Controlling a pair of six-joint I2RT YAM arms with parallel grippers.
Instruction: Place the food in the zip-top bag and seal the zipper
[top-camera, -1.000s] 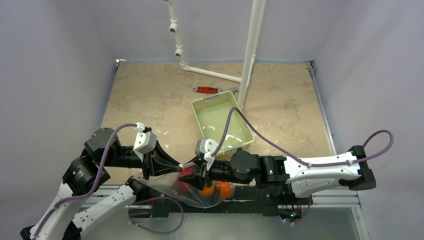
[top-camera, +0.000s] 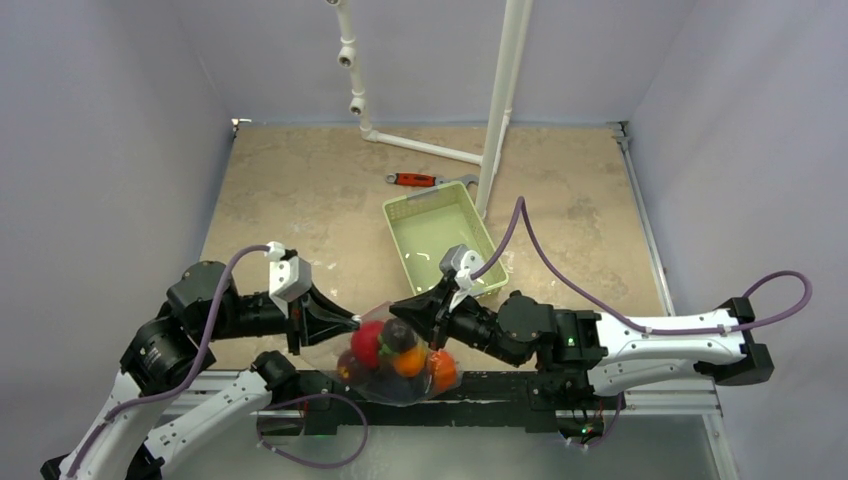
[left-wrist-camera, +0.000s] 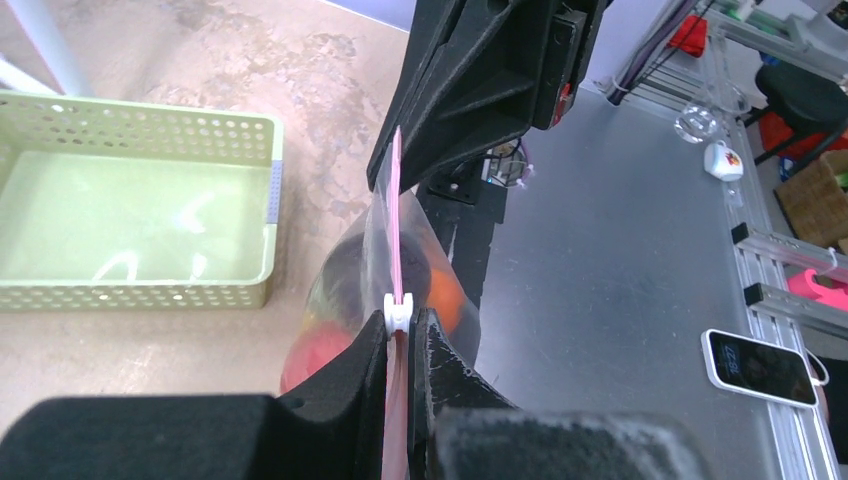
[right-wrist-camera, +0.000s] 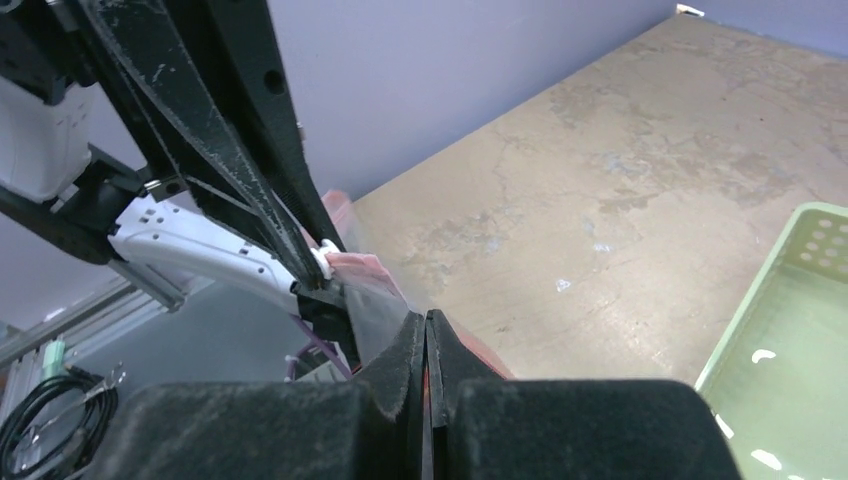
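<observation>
The clear zip bag (top-camera: 400, 385) hangs at the table's front edge with red, dark and orange food (top-camera: 410, 360) inside. My left gripper is shut on the white zipper slider (left-wrist-camera: 398, 312) at the bag's mouth. From the slider a pink zipper strip (left-wrist-camera: 396, 240) runs up toward the other arm. My right gripper is shut, its tips close to the bag's pink edge (right-wrist-camera: 480, 348). Whether that edge is pinched between them cannot be made out. The right wrist view shows the slider (right-wrist-camera: 325, 258) at the left fingertips too.
Behind the right gripper stands an empty pale green basket (top-camera: 435, 235). A red-handled wrench (top-camera: 415, 180) lies farther back beside white pipes (top-camera: 430, 148). Much of the table (top-camera: 320, 200) is bare.
My right gripper was close to the left one and has now moved to the right, leaving a gap between them. The bag has straightened out, its food now in plainer view; the left gripper has barely moved.
</observation>
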